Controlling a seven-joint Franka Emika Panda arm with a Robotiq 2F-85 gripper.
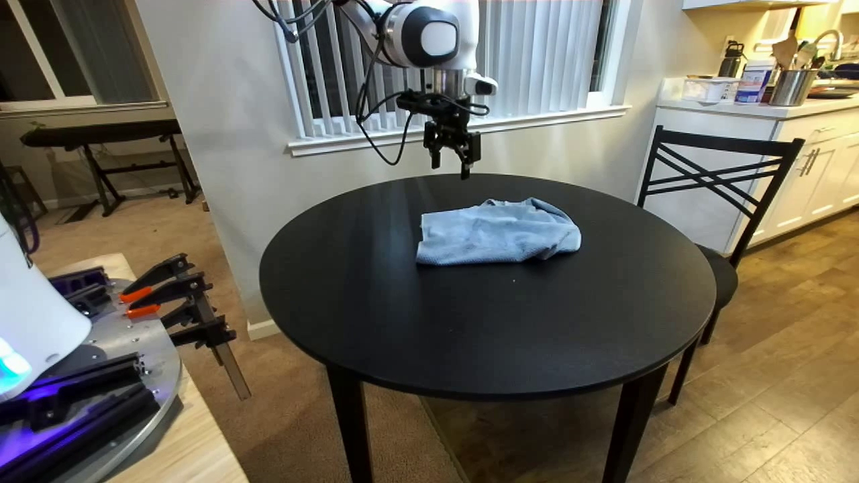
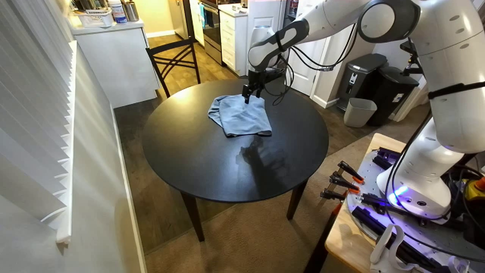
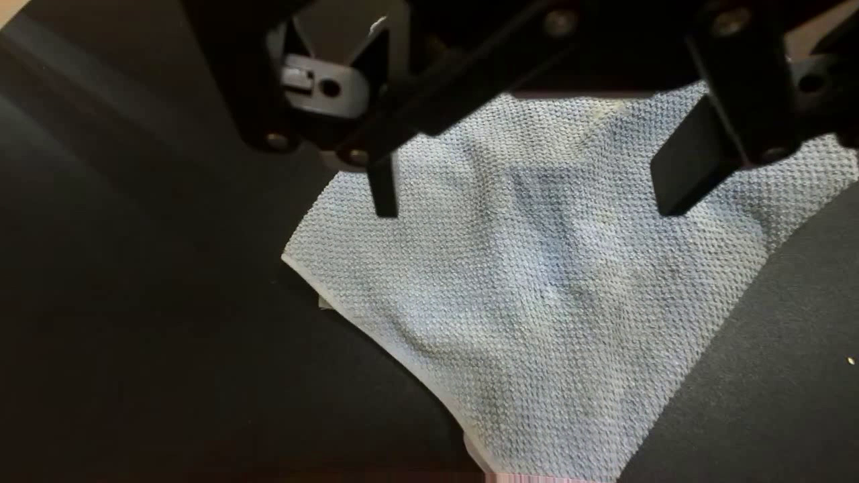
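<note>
A light blue textured cloth [image 1: 497,233] lies folded and somewhat rumpled on the round black table [image 1: 483,338]. Its right end in exterior view 1 is bunched, while the left end lies flatter. Above the table hangs my gripper [image 1: 453,165], open and clear of the cloth. In exterior view 2 the gripper [image 2: 252,98] overlaps the cloth's far edge in the picture. From the wrist view the cloth [image 3: 547,322] spreads below the parted fingers [image 3: 698,157], with nothing held between them.
A black chair [image 1: 717,177] stands against the table's far right side. The window sill [image 1: 467,129] runs along the wall behind the gripper. Apart from the cloth, the tabletop is bare.
</note>
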